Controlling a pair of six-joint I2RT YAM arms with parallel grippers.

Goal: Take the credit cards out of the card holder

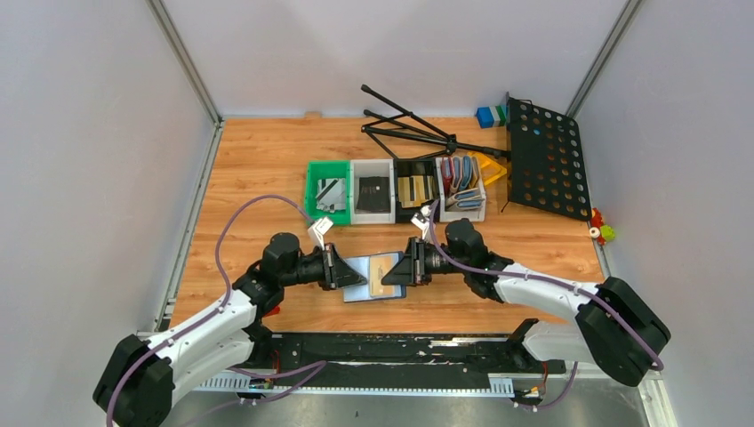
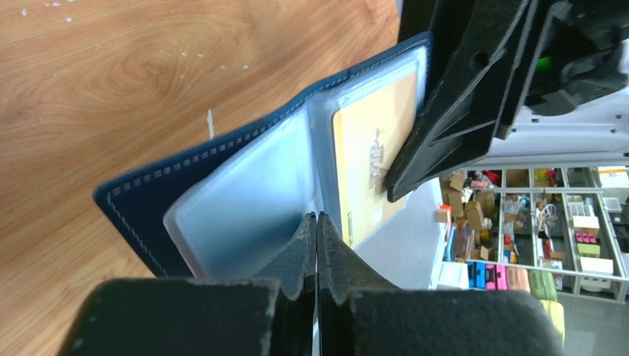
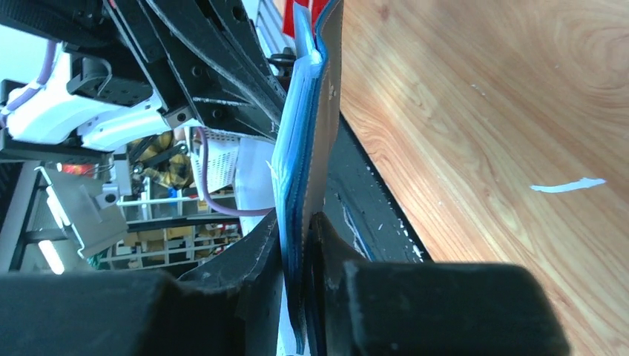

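The blue card holder (image 1: pixel 356 294) lies opened out between both arms, its clear sleeves facing up. In the left wrist view a gold card (image 2: pixel 374 148) marked VIP sits in the holder's far sleeve; the nearer sleeve (image 2: pixel 252 193) looks empty. My left gripper is shut, its tips together over the sleeves with nothing between them, and the gold card lies beyond them. The right gripper is shut on the edge of the card holder, seen edge-on in its own view. One right finger (image 2: pixel 438 133) overlaps part of the gold card.
Behind the arms stands a row of bins: a green bin (image 1: pixel 311 191), a white bin (image 1: pixel 373 219), a black bin (image 1: pixel 405 215) and another white bin (image 1: pixel 471 215), each with things inside. A black stand (image 1: pixel 544 160) lies at the back right. Bare wood (image 1: pixel 240 196) shows at left.
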